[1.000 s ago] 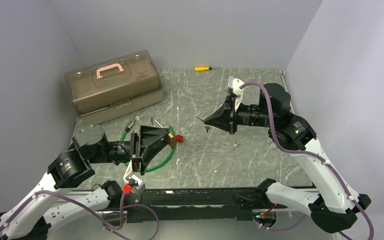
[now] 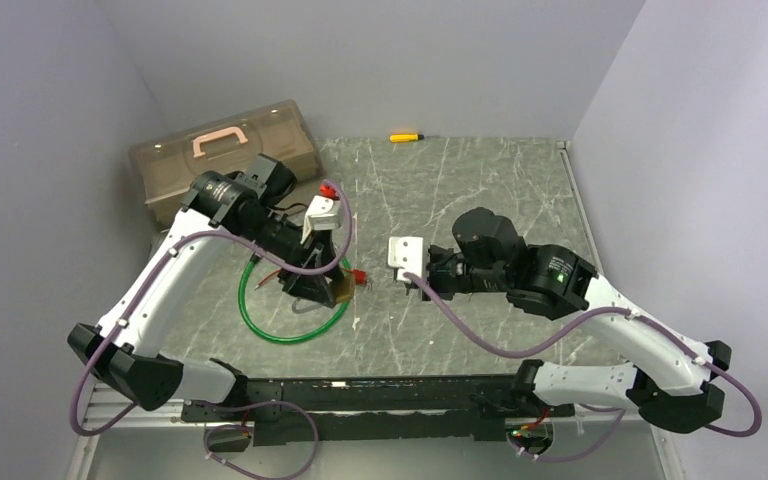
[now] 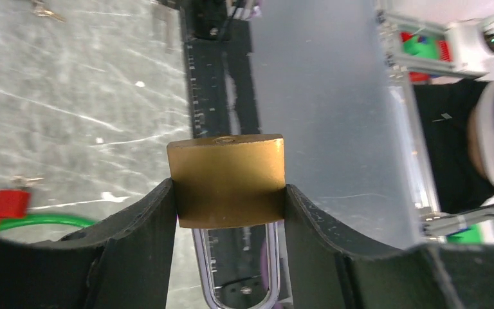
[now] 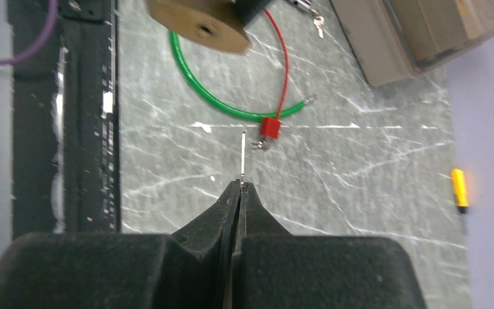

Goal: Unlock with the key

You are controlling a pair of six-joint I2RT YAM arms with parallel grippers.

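My left gripper is shut on a brass padlock [image 3: 225, 174], its steel shackle hanging below between the fingers. In the right wrist view the padlock [image 4: 199, 22] hangs at the upper left, keyhole visible, apart from my right gripper. That gripper is shut on a thin metal key [image 4: 243, 151], which sticks straight out from the fingertips. A red padlock [image 3: 9, 203] with keys lies on the marble table [image 4: 386, 174] by a green cable lock [image 4: 215, 102].
A brown toolbox [image 2: 225, 150] stands at the back left. A yellow screwdriver [image 2: 406, 137] lies at the back edge. More keys [image 3: 45, 11] lie on the table. Grey walls bound the sides and back.
My left gripper has risen and swung toward the back and right, turning the padlock. The right gripper has moved toward the front and turned.
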